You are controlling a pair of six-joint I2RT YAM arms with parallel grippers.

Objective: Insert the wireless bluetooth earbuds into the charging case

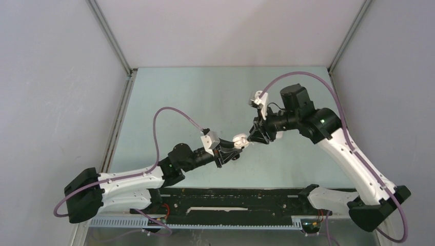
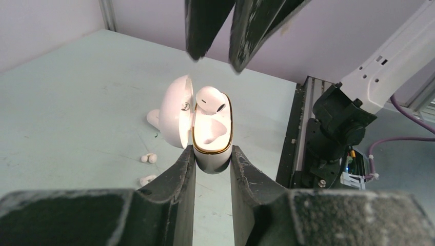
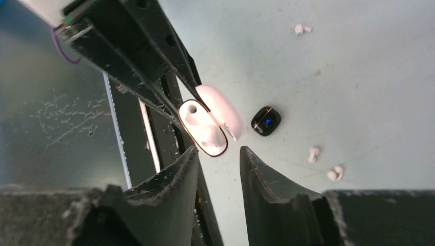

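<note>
My left gripper is shut on the white charging case (image 2: 212, 159), held upright with its lid (image 2: 174, 110) open. A white earbud (image 2: 209, 98) sits in one end of the case; the other part shows an empty hollow. My right gripper hangs just above and to the right of the case in the top view, its fingers apart and nothing seen between them. In the left wrist view its dark fingertips hover over the case.
A small black case (image 3: 266, 121) lies on the table below the white one. Several small white pieces (image 3: 336, 173) are scattered on the table. The back and left of the table are clear.
</note>
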